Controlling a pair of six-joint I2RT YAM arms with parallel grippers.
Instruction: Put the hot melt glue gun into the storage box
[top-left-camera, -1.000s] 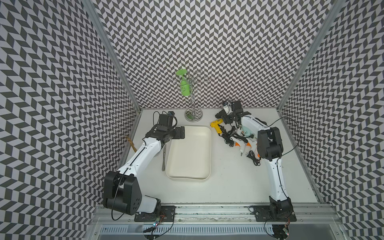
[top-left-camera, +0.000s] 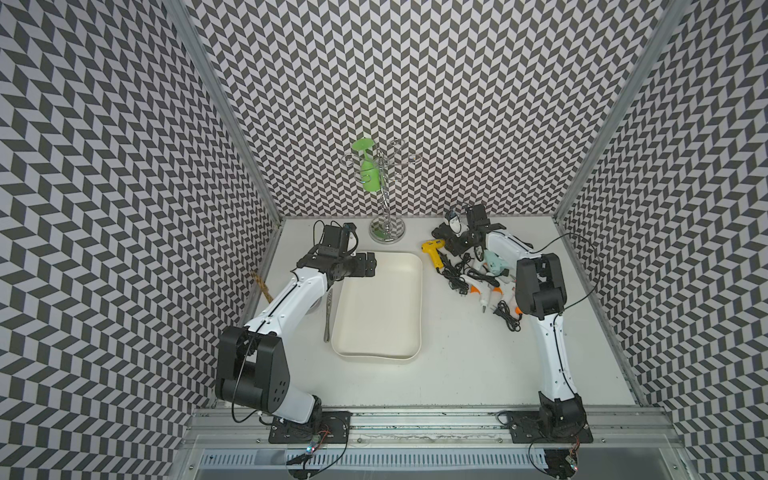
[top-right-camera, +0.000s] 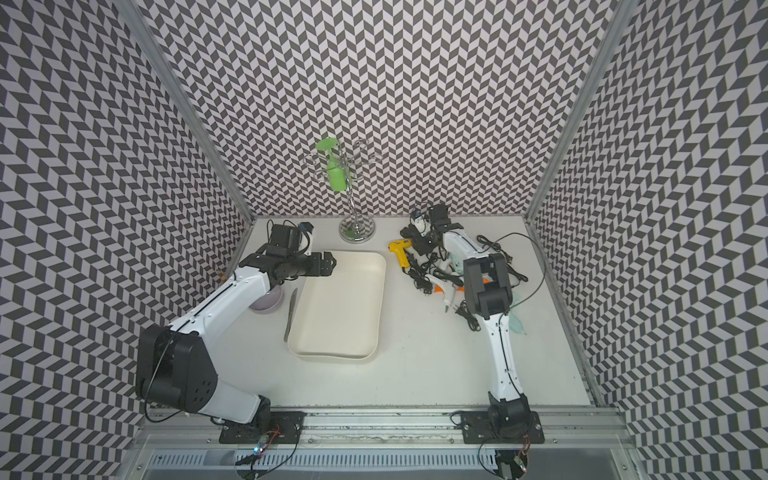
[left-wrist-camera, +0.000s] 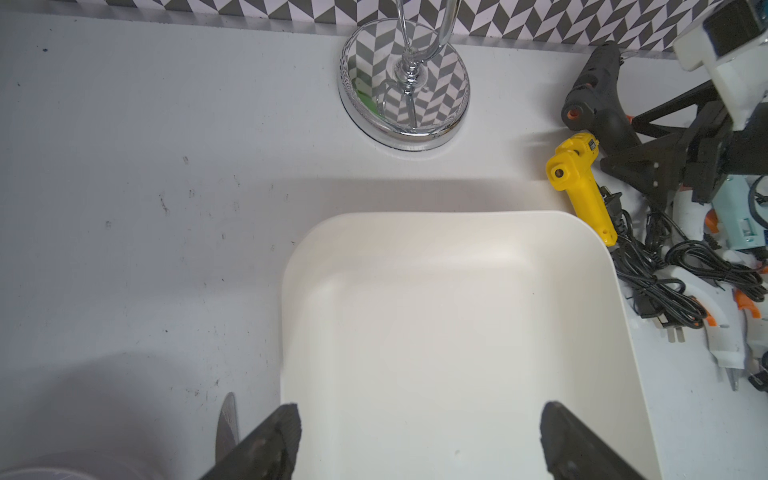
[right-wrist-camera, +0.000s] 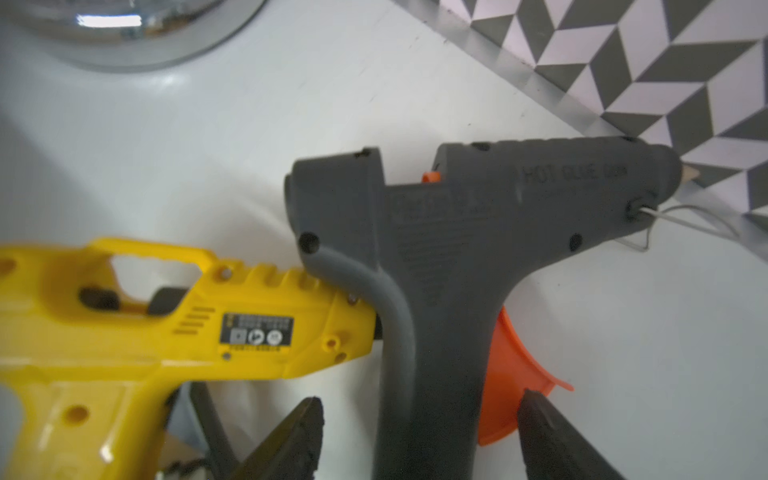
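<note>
In the right wrist view a dark grey glue gun, lettered "HOT GLUE GUN", fills the middle, nozzle pointing right. My right gripper is open around its handle, with visible gaps to both fingers. A yellow glue gun lies against the grey one's left side. The cream storage box is empty. Over it, my left gripper stands open with nothing between its fingers. White-and-orange glue guns and a light blue one lie among black cables to the right of the box.
A chrome stand holding an upside-down green goblet rises behind the box. A knife-like metal utensil lies along the box's left side, near a purple bowl. In front of the box the table is clear.
My left arm has shifted slightly right over the box.
</note>
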